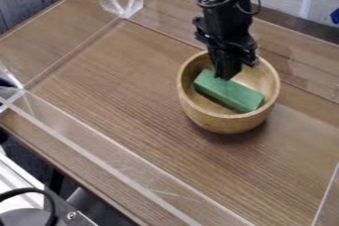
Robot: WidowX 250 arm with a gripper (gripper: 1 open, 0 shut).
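A round light wooden bowl [223, 122] sits on the table at the right of centre, holding a green block [228, 92] that lies slanted inside it. My black gripper [225, 69] reaches down from the top, its tip just over the back part of the bowl by the block's upper end. It looks shut, with nothing visible between its fingers, though the dark tip is small to make out.
The wooden table [106, 101] is mostly clear to the left and front. Clear plastic strips line its edges. Dark cables and a metal fitting lie off the lower left corner. A white surface stands behind the table.
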